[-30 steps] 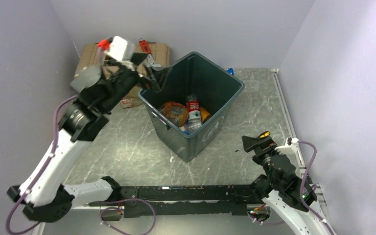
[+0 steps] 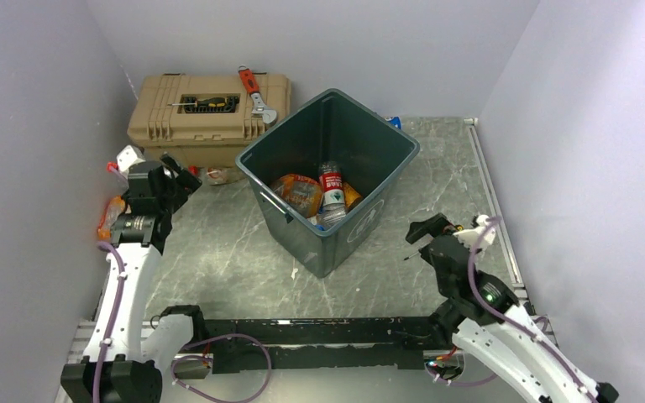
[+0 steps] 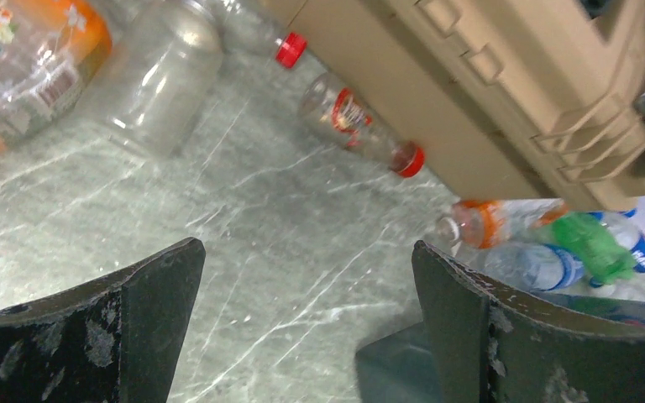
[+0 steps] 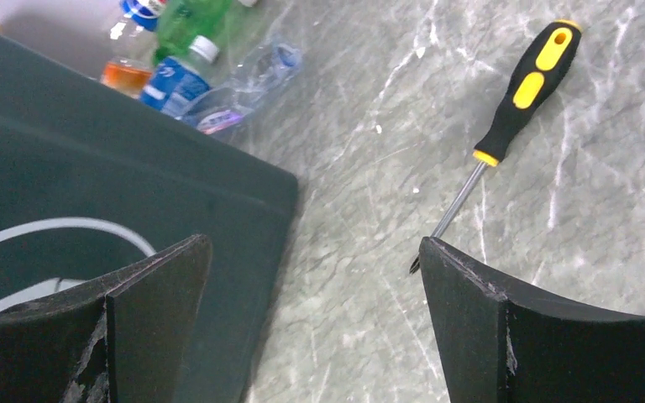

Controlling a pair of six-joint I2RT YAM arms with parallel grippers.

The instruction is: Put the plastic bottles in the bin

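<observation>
The green-grey bin (image 2: 353,235) stands mid-table holding an orange-wrapped item (image 2: 301,195) and a red-labelled bottle (image 2: 332,180). My left gripper is open, empty, over the left side, where a clear red-capped bottle (image 3: 353,126), an orange-labelled bottle (image 3: 25,71) and a clear container (image 3: 155,84) lie. More bottles, including a green one (image 3: 588,243), lie behind the bin. My right gripper is open, empty, at the bin's right, near more bottles such as a blue-labelled one (image 4: 176,84).
A tan case (image 2: 193,134) with a wrench (image 2: 260,105) on it stands at back left. A screwdriver (image 4: 529,88) lies on the right table, beside the bin. The front left table is clear.
My left gripper has swung from over the bin leftward and down toward the table's left side. The right arm has shifted slightly up and left.
</observation>
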